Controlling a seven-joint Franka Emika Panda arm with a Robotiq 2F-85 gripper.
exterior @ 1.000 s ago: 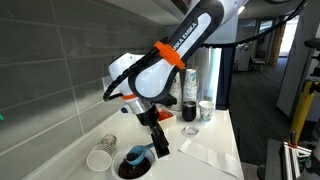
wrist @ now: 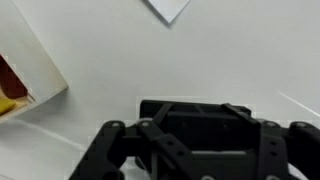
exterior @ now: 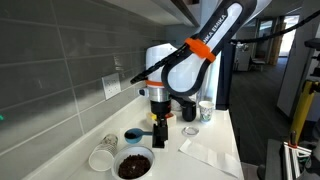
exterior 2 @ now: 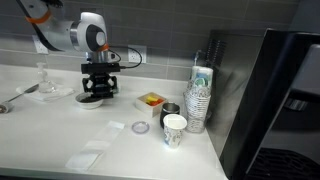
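Note:
In exterior view 1, my gripper [exterior: 159, 137] is above and behind a white bowl [exterior: 131, 164] filled with dark brown bits. It is shut on a blue scoop [exterior: 134, 134], whose round head sticks out to the left, raised clear of the bowl. Whether the scoop holds anything cannot be made out. From exterior view 2, the gripper [exterior 2: 100, 84] hangs over the bowl [exterior 2: 89, 104], and the scoop is hard to tell there. The wrist view has the dark gripper body low in frame, the scoop out of sight.
A clear tumbler [exterior: 101, 157] lies left of the bowl. An open box [exterior 2: 152, 103], a dark mug [exterior 2: 169, 109], a white cup [exterior 2: 174, 130] and a stack of patterned cups [exterior 2: 197, 101] stand to the right. White paper [exterior: 211, 156] lies flat in front.
The gripper and blue scoop have risen from the bowl and shifted back towards the wall. The scoop head, earlier within the bowl, is now above it. The bowl stays put.

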